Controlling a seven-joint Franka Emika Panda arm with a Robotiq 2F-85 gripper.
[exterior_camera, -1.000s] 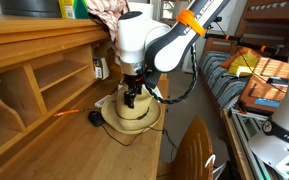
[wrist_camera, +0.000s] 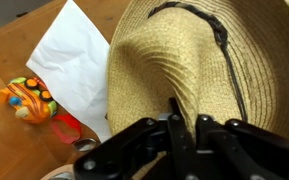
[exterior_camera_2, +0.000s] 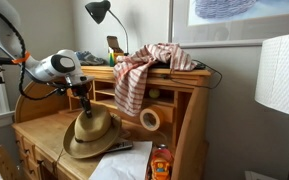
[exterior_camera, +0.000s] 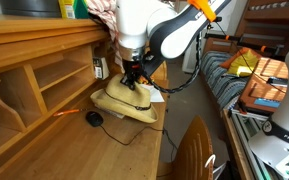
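Note:
A straw hat (exterior_camera: 123,101) with a dark cord band is tilted over the wooden desk, its brim low toward the desktop. My gripper (exterior_camera: 132,80) is shut on the top of its crown. In exterior view 2 the gripper (exterior_camera_2: 86,111) meets the hat (exterior_camera_2: 92,133) from above. The wrist view has the pinched crown of the hat (wrist_camera: 166,60) running between the black fingers, with the brim spreading to the right. Whether the brim still touches the desk is hard to tell.
White paper (wrist_camera: 72,62) lies beside the hat, near an orange patterned toy (wrist_camera: 29,98) and a red item (wrist_camera: 66,128). A black mouse (exterior_camera: 94,118) and an orange pen (exterior_camera: 67,112) rest on the desk (exterior_camera: 69,150). Shelves (exterior_camera: 54,75) line its back; a chair (exterior_camera: 194,150) stands in front.
The hat was lying flatter under the gripper; now it is tilted and shifted, its crown raised toward the shelves. The gripper has risen slightly with it.

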